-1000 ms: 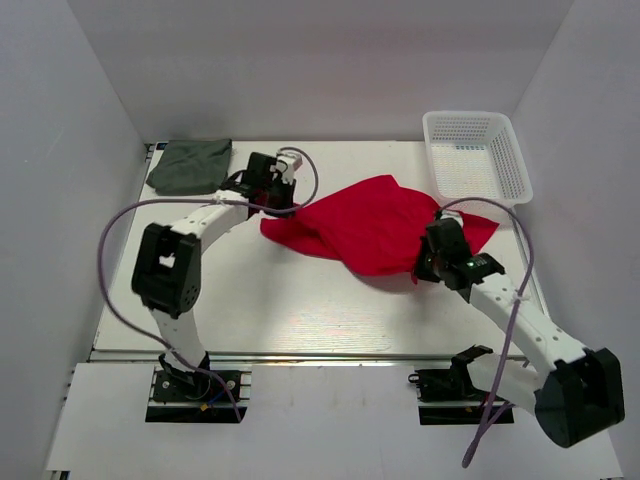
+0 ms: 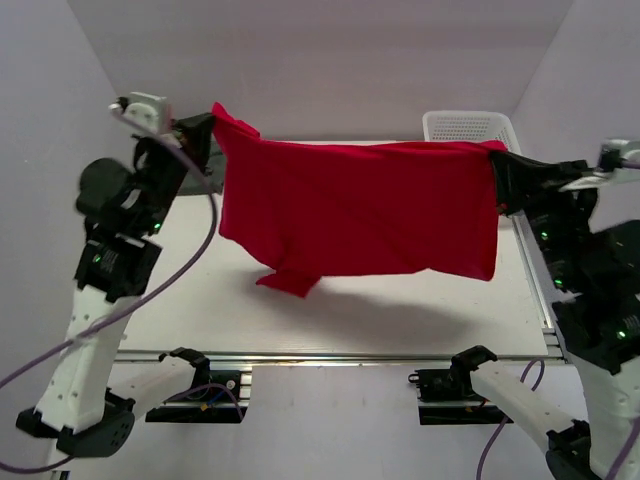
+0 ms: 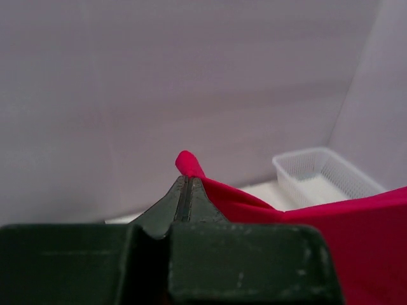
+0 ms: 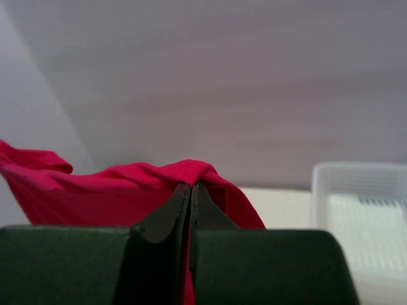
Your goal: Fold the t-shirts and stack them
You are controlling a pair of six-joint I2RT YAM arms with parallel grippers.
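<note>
A red t-shirt [image 2: 355, 205] hangs stretched high above the white table between my two grippers. My left gripper [image 2: 208, 122] is shut on its upper left corner, and in the left wrist view a bit of red cloth [image 3: 191, 164] pokes up past the shut fingers. My right gripper [image 2: 496, 160] is shut on the upper right corner, with cloth [image 4: 159, 181] draped either side of its fingertips in the right wrist view. A lower flap of the shirt dangles near the middle.
A white mesh basket [image 2: 470, 122] stands at the back right, partly behind the shirt. The bare table [image 2: 190, 310] is clear beneath it. Something dark at the back left is mostly hidden by my left arm.
Both grippers have risen and spread outward, lifting the red shirt from the table and drawing it from a bunched heap into a wide hanging sheet.
</note>
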